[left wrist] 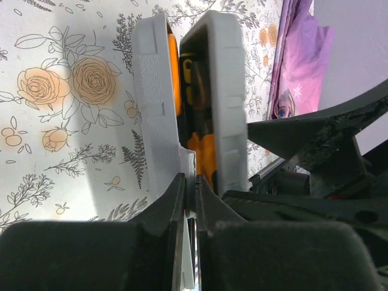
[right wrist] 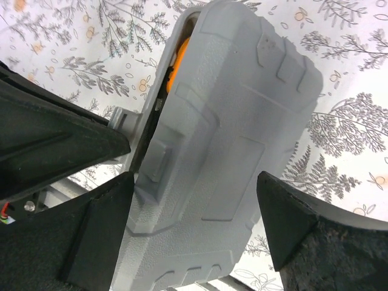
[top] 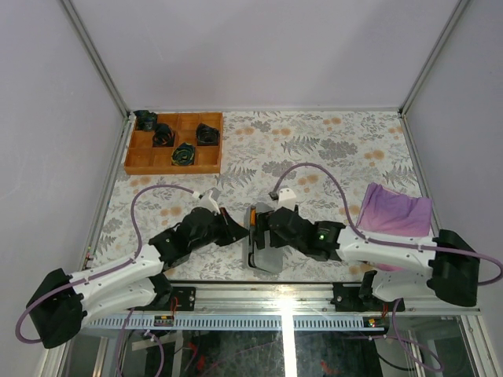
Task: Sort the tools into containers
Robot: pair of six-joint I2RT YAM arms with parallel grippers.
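Observation:
A grey plastic tool case [top: 267, 259] stands at the front middle, partly open along its seam, orange tools [left wrist: 174, 73] showing inside. My left gripper is shut on the edge of the case's one half, as the left wrist view shows. My right gripper spans the grey case [right wrist: 233, 139] from the other side, fingers part open; whether both fingers press on it I cannot tell.
An orange compartment tray [top: 177, 169] with several dark bundles lies at the back left. A purple bag [top: 393, 212] lies at the right. The back middle of the floral mat is clear.

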